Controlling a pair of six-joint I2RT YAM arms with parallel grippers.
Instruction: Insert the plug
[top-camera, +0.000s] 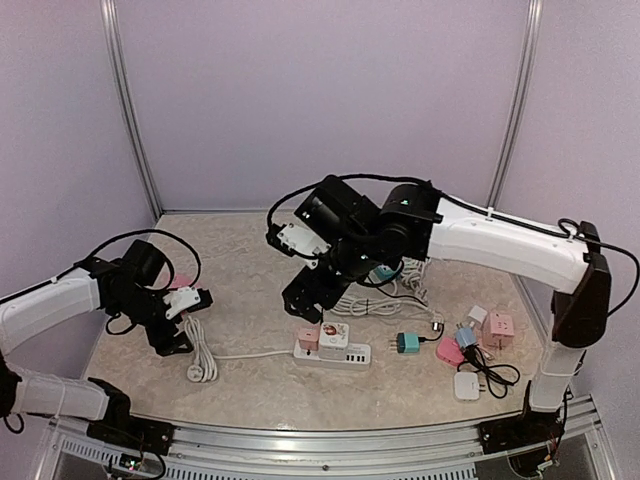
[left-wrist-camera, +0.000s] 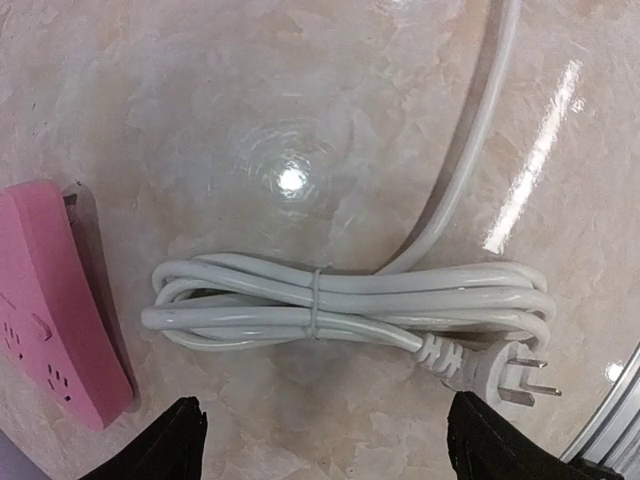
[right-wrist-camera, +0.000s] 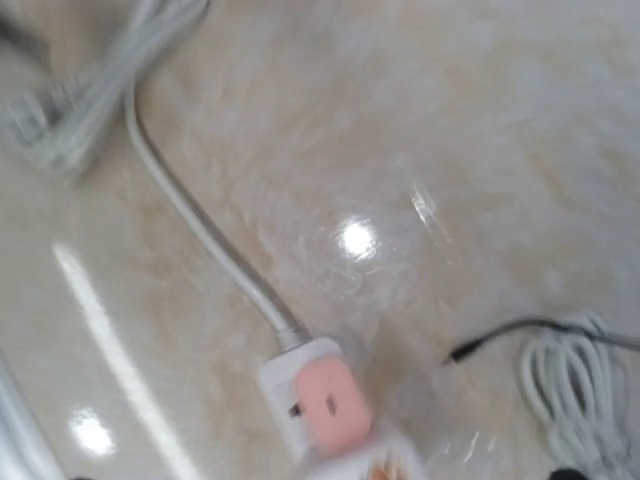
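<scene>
A white power strip (top-camera: 357, 360) lies at the front middle of the table. On its left end sits a pink plug (top-camera: 309, 338), with a white adapter (top-camera: 334, 340) bearing a small picture close beside it. The right wrist view shows the pink plug (right-wrist-camera: 332, 405) on the strip at the cable end; its prongs are hidden, so I cannot tell how deep it sits. My right gripper (top-camera: 312, 300) is open above and behind the strip, apart from it. Part open over the coiled white cable and its pronged plug (left-wrist-camera: 505, 372) is my left gripper, holding nothing.
A pink socket block (left-wrist-camera: 55, 305) lies beside the left gripper. To the right are a teal plug (top-camera: 407, 342), a pink cube plug (top-camera: 498, 329), a white charger (top-camera: 467, 386) and black cable. Behind the strip lies a coiled white cable (top-camera: 368, 305).
</scene>
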